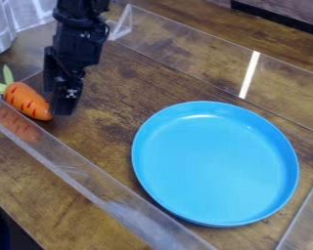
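Observation:
The black gripper (63, 92) hangs at the left, just right of and slightly above an orange toy carrot (28, 102) with a green top, which lies on the wooden surface by the clear wall. The gripper is open; whether a fingertip touches the carrot cannot be told. A large blue plate (215, 161) lies on the right half of the surface.
Clear plastic walls (107, 190) border the area at front and right. A white object (0, 24) stands at the back left corner. The wood between carrot and plate, and behind the plate, is clear.

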